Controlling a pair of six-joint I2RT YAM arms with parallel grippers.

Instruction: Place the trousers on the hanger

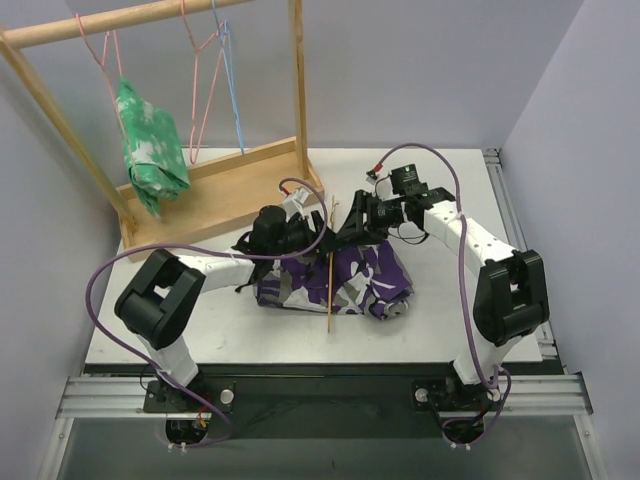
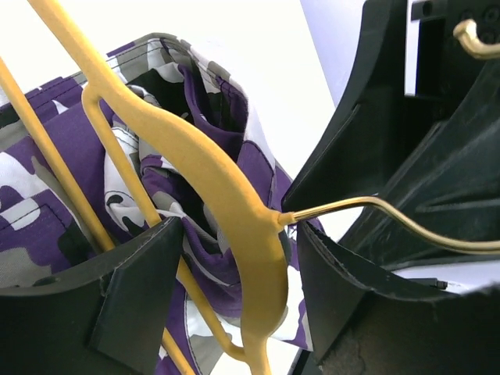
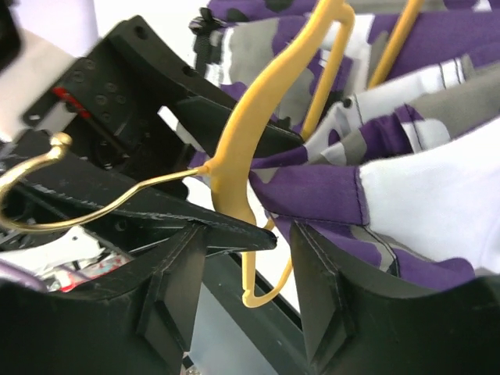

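Note:
A yellow hanger (image 1: 330,305) stands nearly edge-on above the purple, grey and white camouflage trousers (image 1: 380,285), which lie bunched on the table. In the left wrist view, my left gripper is open, its fingers on either side of the hanger's neck (image 2: 262,269) near the metal hook (image 2: 371,201). My right gripper faces it from the right, part open beside the hanger, close to the left gripper's dark fingers (image 3: 234,234). Whether any finger touches the hanger cannot be told. The arms partly cover the trousers' upper part.
At the back left, a wooden rack (image 1: 240,185) carries pink hangers (image 1: 205,90), a blue hanger (image 1: 231,85) and a green patterned garment (image 1: 153,150). Bare white table (image 1: 440,320) lies right of the trousers. The two grippers are very close together.

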